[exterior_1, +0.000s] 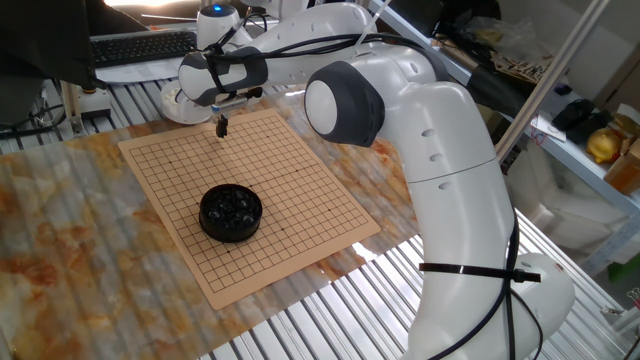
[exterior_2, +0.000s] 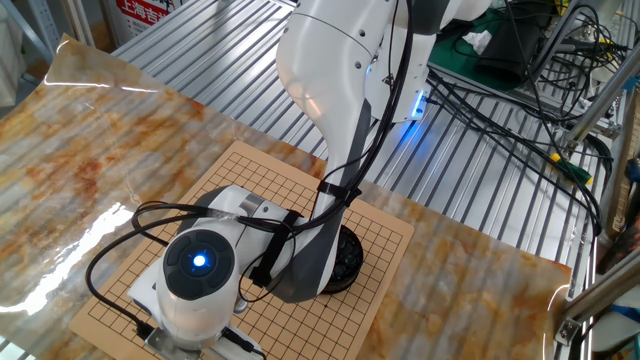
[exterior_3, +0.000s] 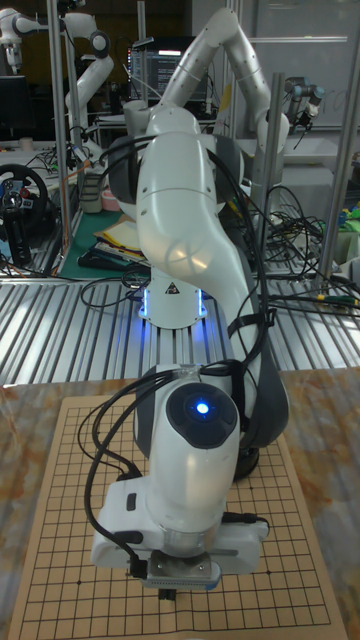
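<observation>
A black round bowl (exterior_1: 231, 213) filled with black stones rests on the wooden Go board (exterior_1: 300, 200), whose grid shows no loose stones in exterior view 1. Over the board's far edge in that view hangs my gripper (exterior_1: 222, 127), its two dark fingers together and pointing down, well apart from the bowl. Nothing shows between them, though they are small here. From exterior view 2 the arm covers part of the bowl (exterior_2: 346, 262) and the fingers are hidden. In exterior view 3 the dark fingertips (exterior_3: 167, 593) just show beneath the hand, above the board (exterior_3: 53, 512).
The marble-patterned sheet (exterior_1: 60, 240) around the board is clear except for a white round container by the board's far edge. A keyboard (exterior_1: 145, 46) and a monitor (exterior_1: 40, 60) stand beyond the far edge. Cables (exterior_2: 100, 270) loop outward from the wrist. A shelf with clutter lies off to the right in exterior view 1.
</observation>
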